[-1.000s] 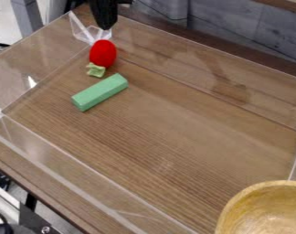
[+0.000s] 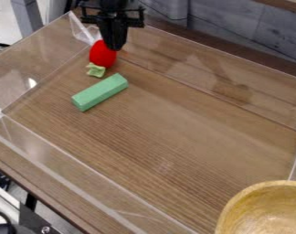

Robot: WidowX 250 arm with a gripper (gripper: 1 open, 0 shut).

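My black gripper [image 2: 111, 27] is at the top left, shut, just above a red object [image 2: 101, 52] with a small pale green part [image 2: 97, 69] below it; whether it touches the red object I cannot tell. A crumpled clear or white item [image 2: 85, 32] lies beside them. A green block [image 2: 100, 92] lies diagonally a little lower on the wooden table [image 2: 163, 146].
A tan bowl [image 2: 263, 209] sits at the bottom right. A dark edge [image 2: 260, 11] runs along the back right. The middle and right of the table are otherwise clear.
My gripper has moved down into view, closer to the red object. The other things show no clear movement.
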